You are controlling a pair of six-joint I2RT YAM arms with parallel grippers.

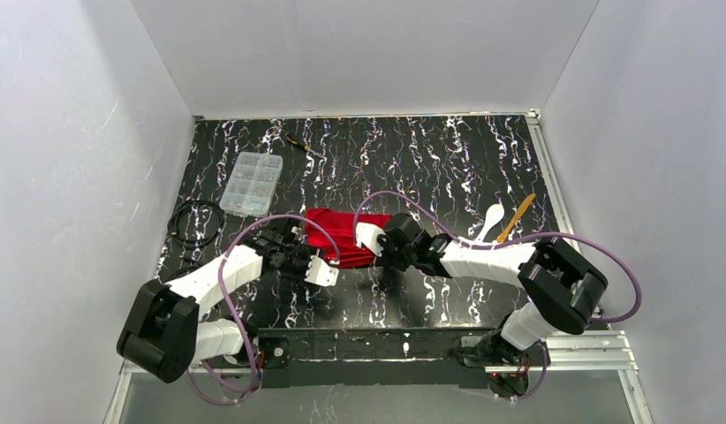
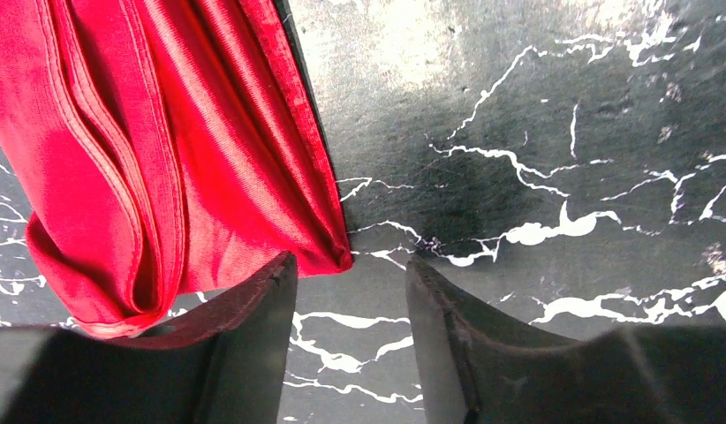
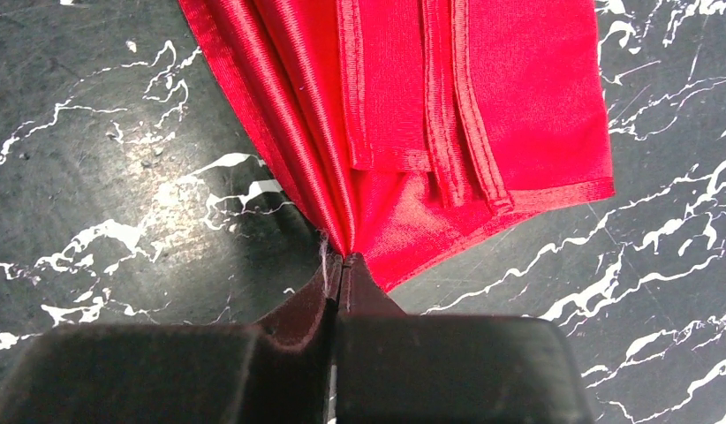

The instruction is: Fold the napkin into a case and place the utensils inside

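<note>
The red napkin [image 1: 336, 225] lies folded in layers at the middle of the table, with pleats along its near edge. My right gripper is shut on the napkin's corner where the pleats gather. My left gripper stands open at the other near corner, its fingers on either side just short of that corner, nothing clearly held. At the right of the top view lie a white spoon [image 1: 491, 218] and an orange-yellow utensil [image 1: 518, 211].
A clear compartment box [image 1: 252, 182] and a black cable coil [image 1: 178, 234] lie at the left, a small screwdriver [image 1: 297, 142] at the back. The back middle of the marble table [image 1: 412, 159] is clear.
</note>
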